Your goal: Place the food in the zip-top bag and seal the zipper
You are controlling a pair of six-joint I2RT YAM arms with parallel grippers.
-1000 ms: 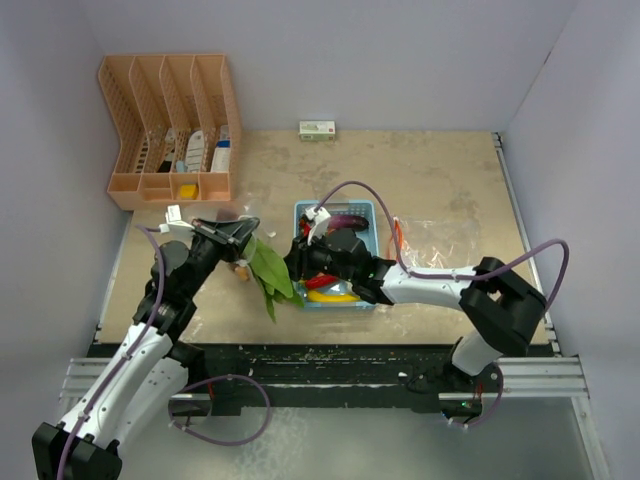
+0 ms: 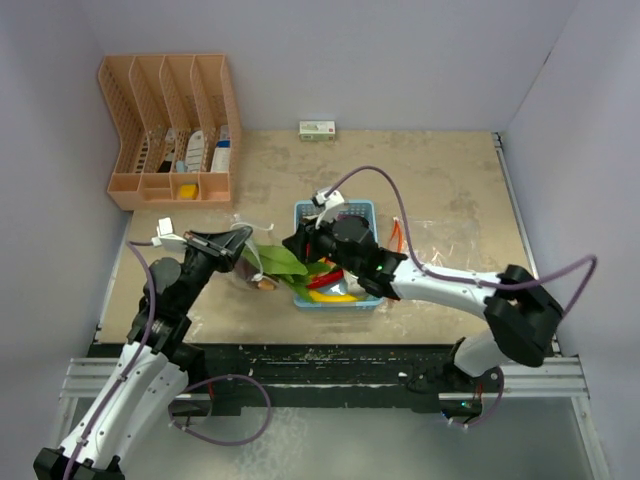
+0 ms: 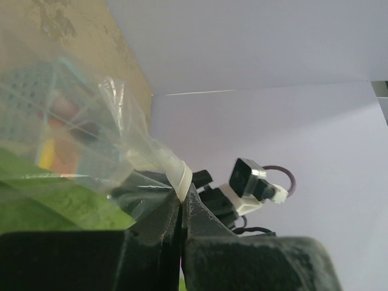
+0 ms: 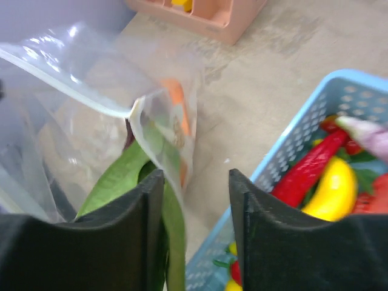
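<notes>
The clear bag hangs with its mouth spread, an orange food item visible through its wall. Pinched at the bag's edge is my left gripper, shut with the gathered film between its fingertips. Broad green leaves stick out of the bag's mouth and reach over the blue basket. Beside this mouth, my right gripper has its fingers apart; the bag's rim and a strip of green pass down near its left finger, and I cannot tell if they touch.
Red and yellow food lies in the basket under my right arm. A second clear bag lies flat at the right. The peach organizer stands at the back left, a small box at the back. The right rear table is clear.
The leaves have swung from hanging down to lying more sideways toward the basket. My right gripper has moved slightly, and the bag's mouth now shows nearer it. The left gripper has barely moved.
</notes>
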